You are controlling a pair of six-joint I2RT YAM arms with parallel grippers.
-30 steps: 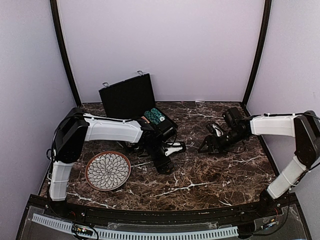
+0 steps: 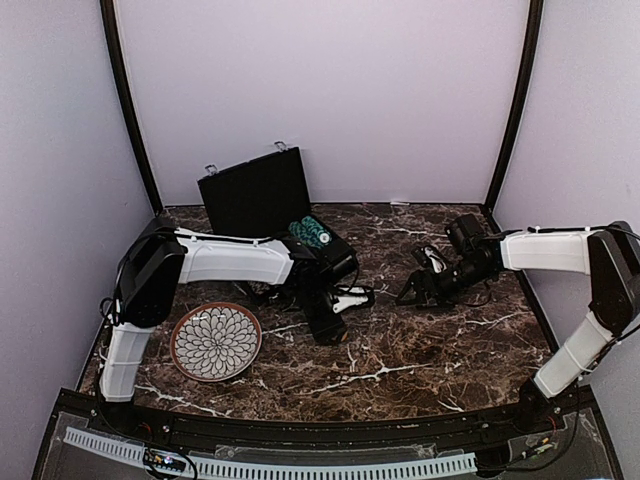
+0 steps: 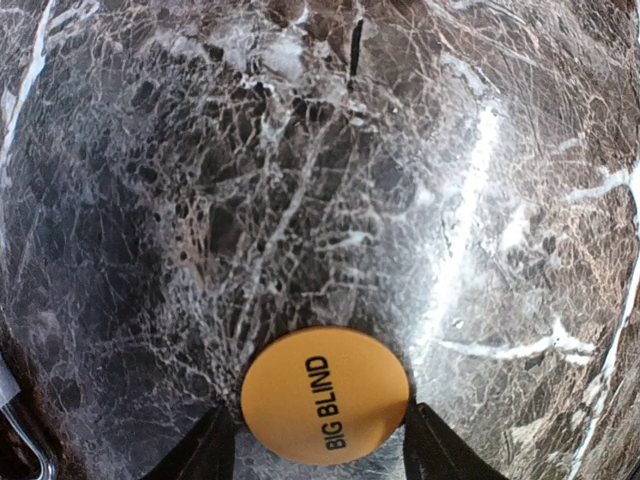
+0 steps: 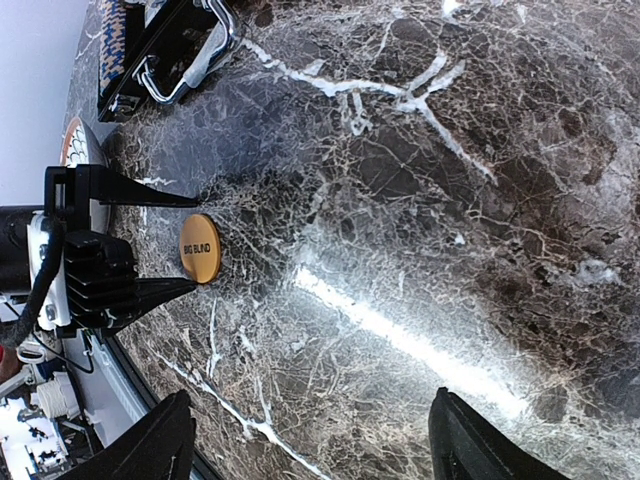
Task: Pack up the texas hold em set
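Note:
An orange round button marked BIG BLIND [image 3: 325, 395] rests on the marble table. My left gripper is open around it, one finger at either side; in the right wrist view the same button [image 4: 200, 248] shows between the left gripper's spread fingers [image 4: 165, 292]. From above, the left gripper [image 2: 335, 338] hides most of the button. Over bare table on the right, my right gripper [image 2: 405, 298] stands open with nothing between its fingers. At the back left the black case [image 2: 258, 193] has its lid raised, with green chips [image 2: 310, 232] inside, partly covered by the left arm.
A white plate with a petal pattern [image 2: 216, 342] lies at the front left, close to the left arm. The case's metal latch [image 4: 205, 55] and front edge are near the left gripper. The table's front middle and right are clear.
The left gripper has shifted slightly right over the button during the last second. The right arm, case and plate have stayed where they were.

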